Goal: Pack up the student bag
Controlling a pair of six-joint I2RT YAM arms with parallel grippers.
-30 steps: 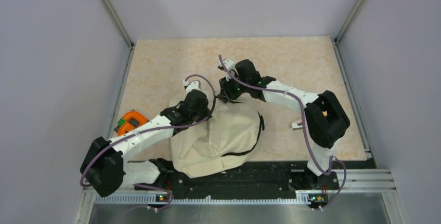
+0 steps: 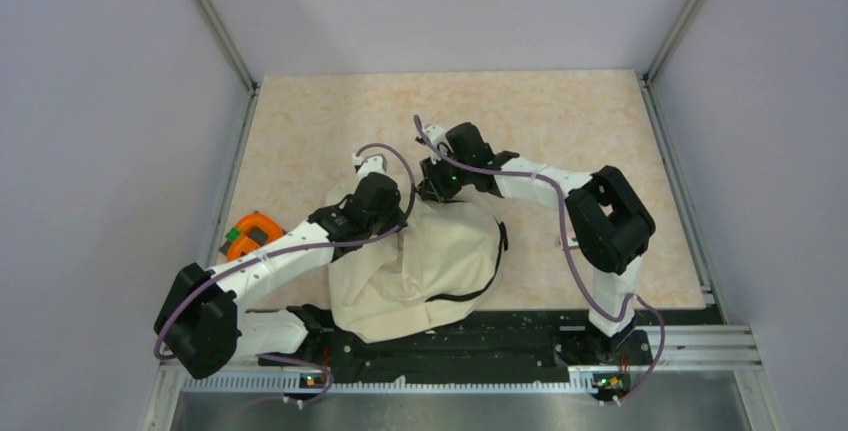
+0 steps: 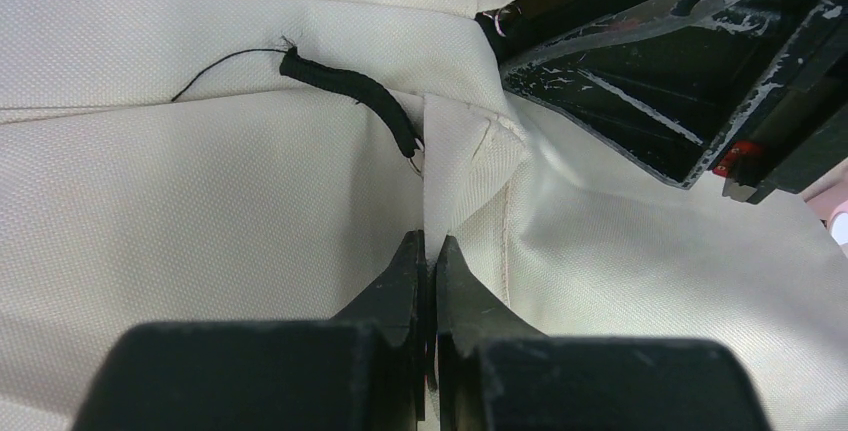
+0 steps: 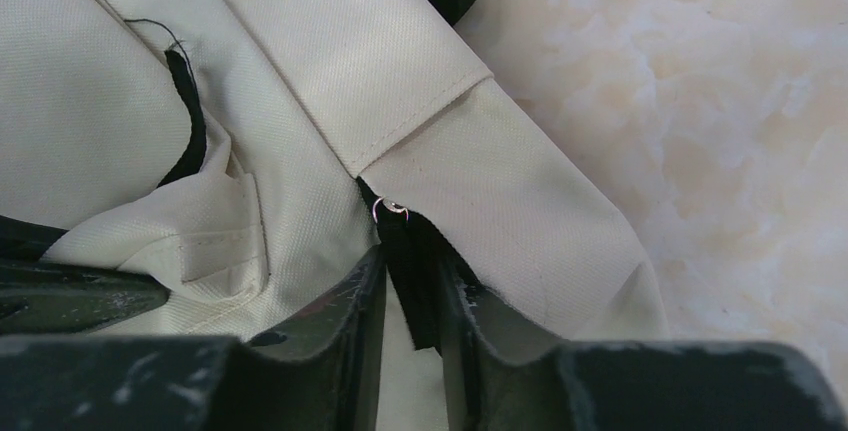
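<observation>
A cream fabric bag [image 2: 455,241] lies on the table under both arms. My left gripper is shut on a thin folded edge of the bag's cloth, beside a black cord zip pull [image 3: 350,89]. Farther along the zip, my right gripper is partly open at the bag's upper edge. Between its fingers hangs a black ribbon pull [image 4: 412,291] on a small metal ring; whether the fingers touch it, I cannot tell. The bag's inside is hidden.
An orange and green object [image 2: 252,235] rests at the table's left edge. Something small and white [image 2: 572,243] lies on the right, partly behind the right arm. The back of the table [image 2: 450,96] is bare. Both grippers stand close together.
My right arm has shifted slightly toward the front left, its gripper settling lower at the bag's upper edge. The left arm and the bag look unmoved.
</observation>
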